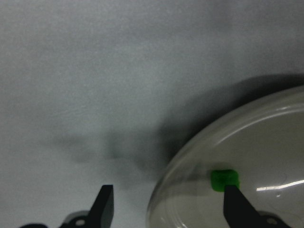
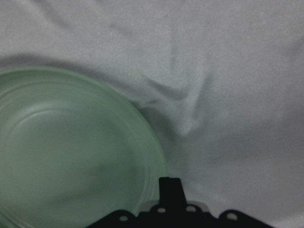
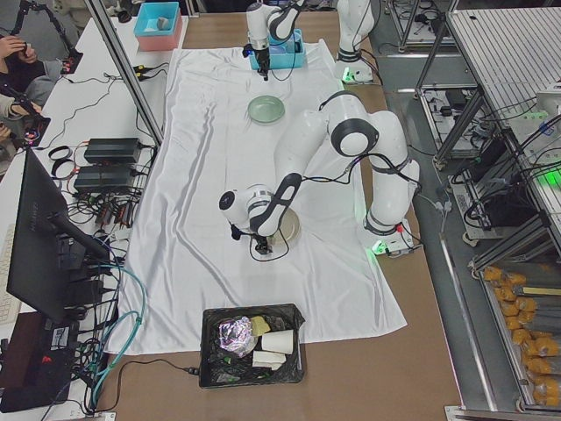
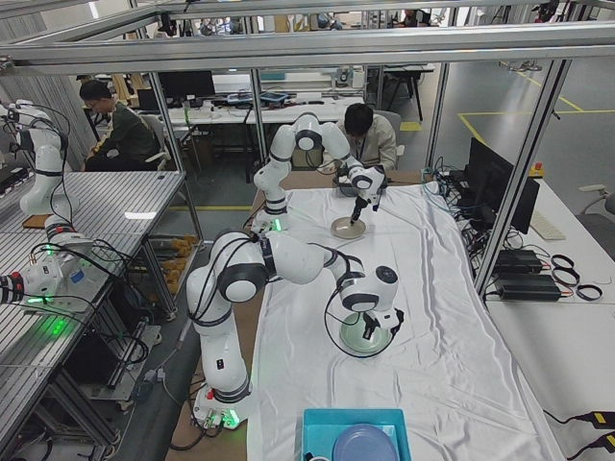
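Note:
My left gripper (image 3: pixel 261 247) stands open low over the near edge of a beige plate (image 3: pixel 289 228). In the left wrist view, a small green piece (image 1: pixel 224 179) lies in that plate, between the rim and the right finger, with nothing visibly gripped. My right gripper is shut, with nothing visible in it, at the edge of the green plate (image 2: pixel 71 147); in the camera right view it hangs above that plate.
A black lined bin (image 3: pixel 210 351) with foil and pale blocks sits at one end of the white cloth (image 3: pixel 193 263). A blue tray (image 4: pixel 317 423) with a blue plate is at the other. Cloth between the plates is clear.

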